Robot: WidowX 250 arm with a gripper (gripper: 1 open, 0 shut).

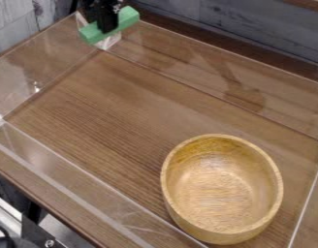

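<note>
A green block-like item [110,27] hangs at the top left of the camera view, held by the dark gripper [105,17], which is shut on it. The gripper's fingers are small and dark, partly hidden by the item. A pale, translucent patch lies just below and behind the green item.
A round, empty wooden bowl [221,189] stands at the lower right on the wooden surface [110,126]. Clear edging runs along the left and front. The middle of the surface is clear, and a wall borders the back right.
</note>
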